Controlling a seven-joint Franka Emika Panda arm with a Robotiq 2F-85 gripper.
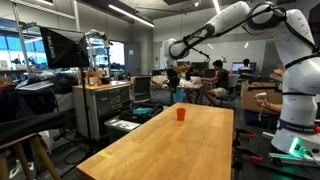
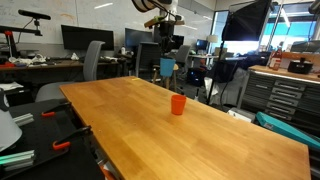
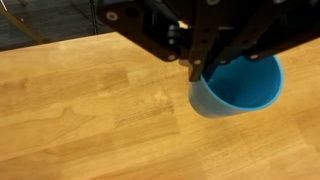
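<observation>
A blue cup hangs in the air above the table, with my gripper shut on its rim. Close up in the wrist view, the blue cup opens toward the camera and the gripper reaches over its near wall; the fingertips are dark and partly hidden. An orange-red cup stands upright on the wooden table, apart from the blue one. From the first exterior view, the orange-red cup sits lower than the raised blue cup.
Most of the tabletop around the orange-red cup is bare. Beyond the table are drawer cabinets, a black chair and a black panel on a stand. The robot's base stands at the table's right side.
</observation>
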